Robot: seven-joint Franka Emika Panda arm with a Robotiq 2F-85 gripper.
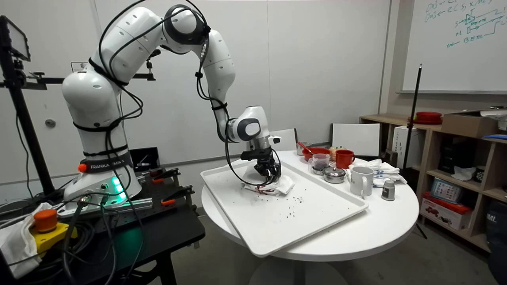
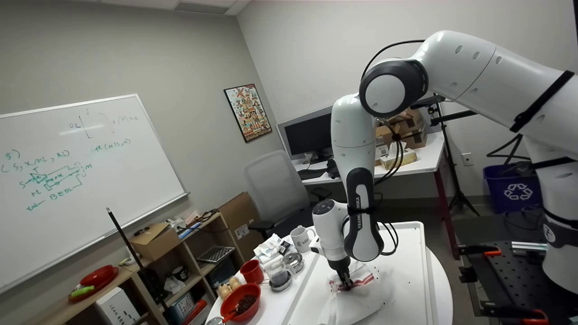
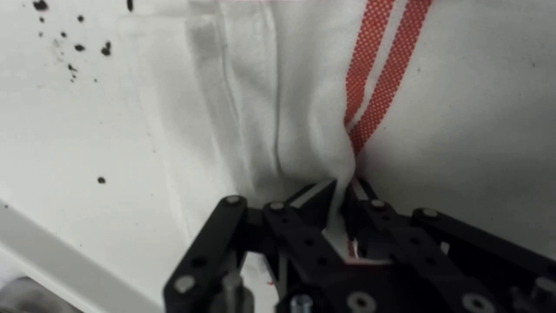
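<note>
A white cloth with red stripes (image 3: 292, 94) is pinched in my gripper, a fold of it running between the fingers. In exterior view 1 the cloth (image 1: 280, 187) lies crumpled on the white tray (image 1: 256, 232), with the gripper (image 1: 268, 178) low over it. Exterior view 2 shows the cloth (image 2: 364, 280) spread around the gripper (image 2: 345, 284). Dark crumbs (image 1: 300, 199) are scattered on the tray in front of the cloth, and some show left of it in the wrist view.
Along the table's far right side stand a red bowl (image 2: 242, 301), a red mug (image 1: 344, 158), a metal tin (image 1: 334, 175), a grey mug (image 1: 361, 181), a small shaker (image 1: 388, 190) and folded cloths (image 1: 380, 170). The tray's front part holds only crumbs.
</note>
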